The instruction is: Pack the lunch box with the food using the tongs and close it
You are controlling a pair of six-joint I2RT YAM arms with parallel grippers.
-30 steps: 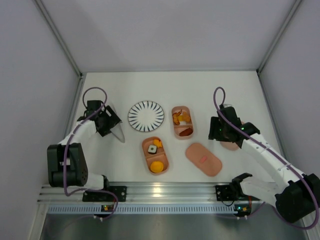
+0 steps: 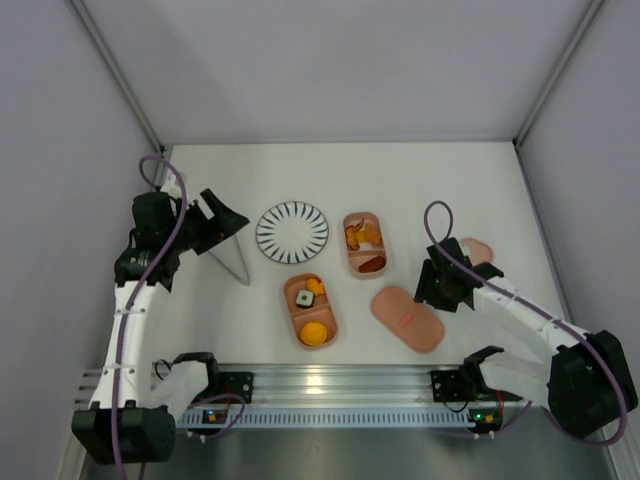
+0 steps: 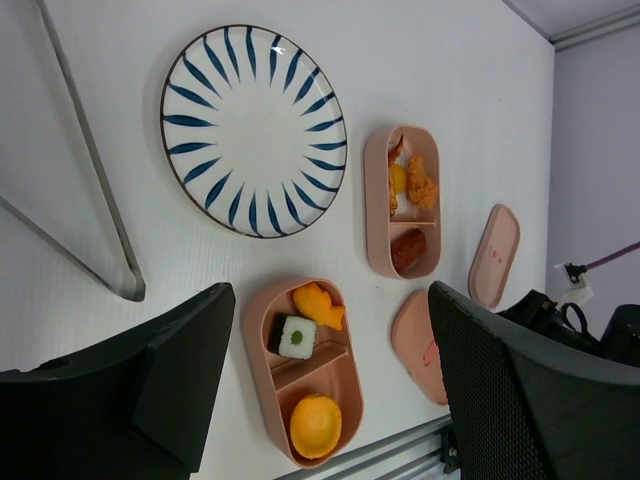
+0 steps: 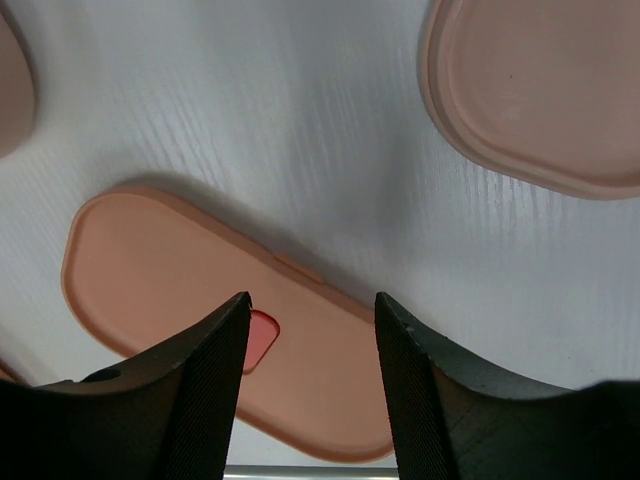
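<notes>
A lunch box [image 2: 312,318] in salmon pink holds a rice cube, a fish-shaped piece and a round yellow piece. Behind and right of it, a second box [image 2: 347,242] carries fried pieces [image 3: 420,185] and a sausage [image 3: 408,250]. The white plate [image 2: 291,232] with blue strokes is empty. My left gripper [image 2: 236,222] hovers left of the plate, fingers apart and empty. Over the near lid [image 4: 160,250], which bears a red patch, my right gripper stands open with nothing held. The far lid [image 4: 560,90] lies flat, partly behind the right arm in the top view.
Tongs [image 2: 241,270] lie on the table left of the plate, below the left gripper. A metal rail [image 2: 340,380] runs along the front edge. The back of the table [image 2: 400,170] is clear.
The left gripper has risen and its arm has shifted left. My right gripper has come forward, toward the near lid. Boxes, lids, plate and tongs stay in place.
</notes>
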